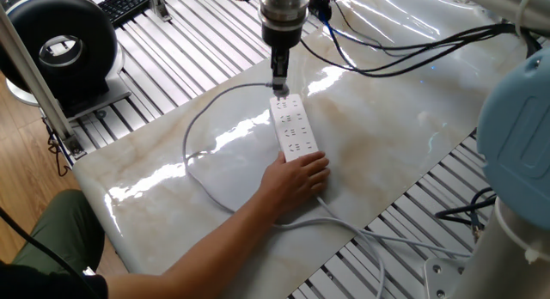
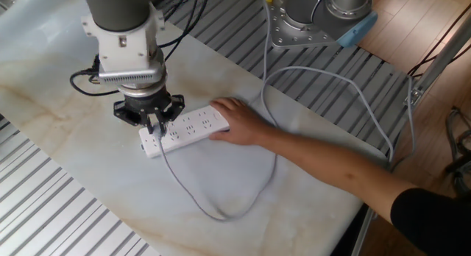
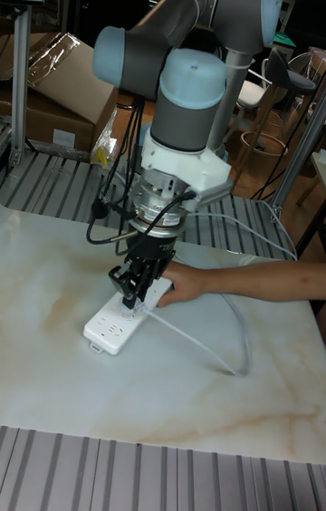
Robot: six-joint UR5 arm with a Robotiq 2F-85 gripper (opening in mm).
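A white power strip (image 1: 294, 127) with rows of sockets lies on the marbled sheet. My gripper (image 2: 153, 126) points down over the strip's far end from the person, shut on the plug (image 1: 281, 90) of a grey cable. From the fingers the cable (image 2: 184, 184) loops out over the sheet. In exterior view 1 the plug appears right at the strip's end sockets; whether its pins are in a socket cannot be told. The fingers hide most of it in exterior view 3, where the strip (image 3: 108, 329) shows in front of the gripper. A person's hand (image 1: 294, 180) grips the strip's other end.
The person's forearm (image 2: 324, 159) crosses the sheet. Black cables (image 1: 412, 54) hang from the arm. A black round object (image 1: 60, 45) stands on the slatted table at the left. Much of the marbled sheet (image 3: 174, 414) is bare.
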